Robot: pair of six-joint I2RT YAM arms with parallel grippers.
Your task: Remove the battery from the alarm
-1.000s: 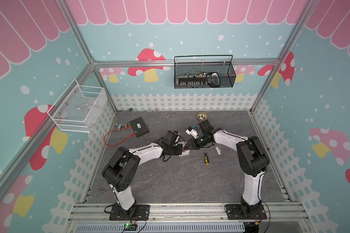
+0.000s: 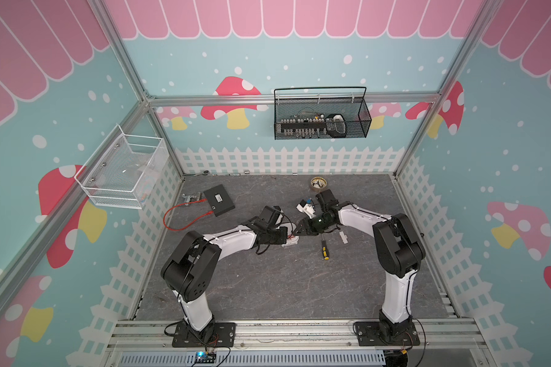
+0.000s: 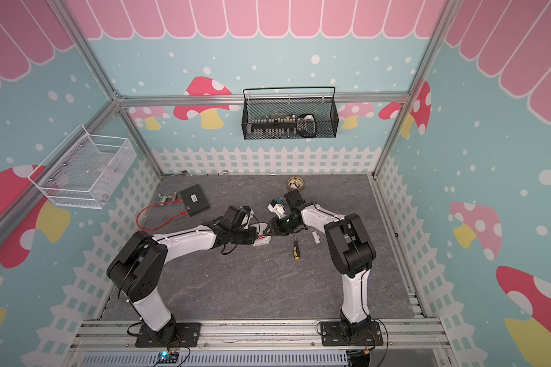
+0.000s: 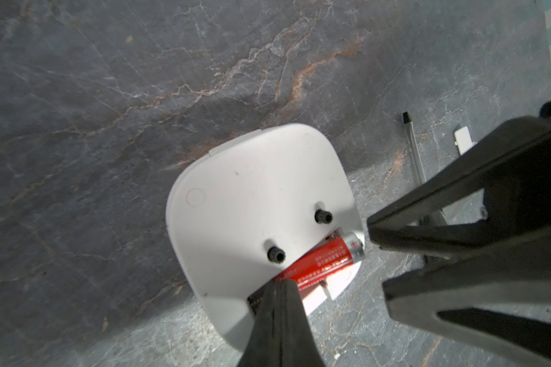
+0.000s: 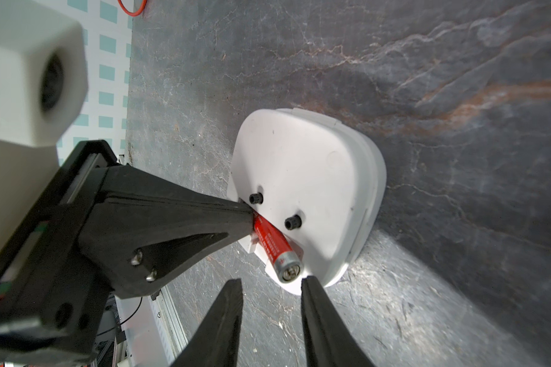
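Note:
The white alarm (image 4: 251, 195) lies on the grey table, its red battery (image 5: 274, 243) in a slot along one edge, the silver end slightly raised. My left gripper is shut, its tips by the battery's other end, away from the silver one; in the right wrist view its black body reaches in from the left. My right gripper stands part open just beside the battery's silver end, nothing seen between its fingers.
A screwdriver (image 2: 325, 250) and a white cover (image 2: 343, 237) lie to the right, a round dish (image 2: 318, 183) behind, a dark box with red leads (image 2: 219, 200) back left. The front of the table is clear.
My right gripper has shifted slightly to the right over the last second. The left arm looks unmoved.

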